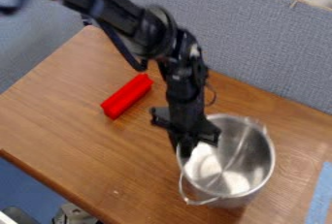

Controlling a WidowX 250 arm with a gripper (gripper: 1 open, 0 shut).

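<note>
A steel pot point(242, 162) with wire handles stands at the right front of the wooden table. My gripper point(185, 148), black and blurred, points down at the pot's left rim; it looks shut, though whether that rim is between its fingers is hidden. A red block point(126, 95) lies to the left of the arm.
The table point(78, 131) is bare at the left and centre except for the red block. A grey padded wall point(259, 44) runs along the back. A blue strip point(319, 194) lies at the right edge.
</note>
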